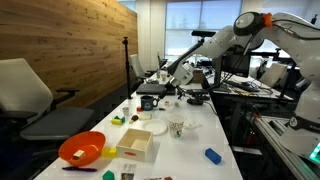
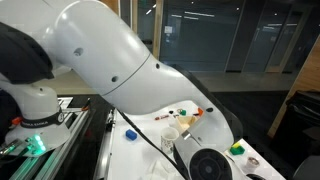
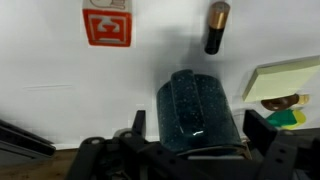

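Note:
In the wrist view, a dark teal mug [image 3: 195,108] stands on the white table, seen from above with its handle pointing up the frame. My gripper is open, with one finger on either side of the mug's image; contact cannot be made out. A dark mug [image 1: 149,102] shows near the middle of the table in the first exterior view, probably the same one. There the gripper is small at the far end of the table, below the white arm [image 1: 184,72]. The second exterior view shows the arm large, hiding much of the table.
Near the mug lie a red and white block [image 3: 107,24], a dark battery [image 3: 216,27] and a pale yellow pad [image 3: 281,77]. Elsewhere are a white cup [image 1: 176,127], an orange bowl [image 1: 82,147], a cream box [image 1: 136,145] and a blue block [image 1: 213,156]. Bare table surrounds the blue block.

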